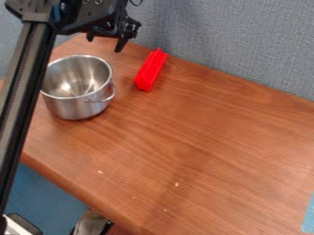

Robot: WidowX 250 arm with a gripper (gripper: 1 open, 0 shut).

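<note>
A shiny steel pot [76,96] with a side handle sits on the left of the wooden table, empty as far as I can see. A red elongated object [150,69] lies to its right, toward the back wall. My gripper [108,37] hangs at the top left from a black arm, above and behind the pot, fingers open, with nothing visible between them. It is apart from both the pot and the red object.
The wooden tabletop [221,156] is clear across the middle and right. A grey padded wall [233,46] runs along the back. The arm's black beam crosses the left edge of the view.
</note>
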